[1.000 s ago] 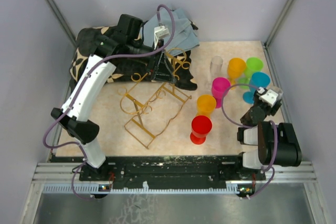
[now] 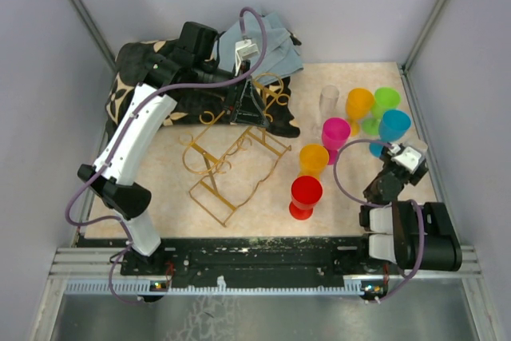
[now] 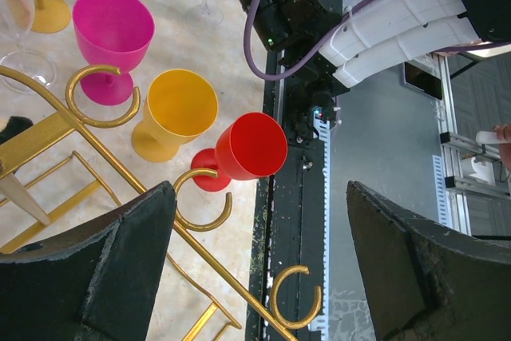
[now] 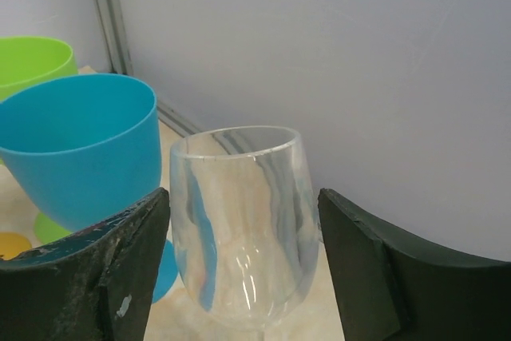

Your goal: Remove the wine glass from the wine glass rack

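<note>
A clear wine glass (image 4: 243, 229) is upright between the fingers of my right gripper in the right wrist view. The fingertips stand wide apart, close to either side of its bowl; whether they touch is hard to tell. From above, this glass (image 2: 421, 146) is at the table's right edge, partly hidden by the gripper. The gold wire wine glass rack (image 2: 209, 167) stands left of centre with no glass hanging on it in view. Over its back part my left gripper hangs open, with nothing between its fingers.
Blue (image 2: 393, 125), green (image 2: 386, 100), orange (image 2: 358, 103), pink (image 2: 335, 130), yellow (image 2: 313, 159) and red (image 2: 306, 193) goblets stand on the table, with another clear glass (image 2: 328, 101). The right wall is close to my right gripper. My right gripper is just in front of the blue goblet.
My right arm has shifted slightly toward the front of the table. The left arm, the rack and the coloured goblets have stayed put.
</note>
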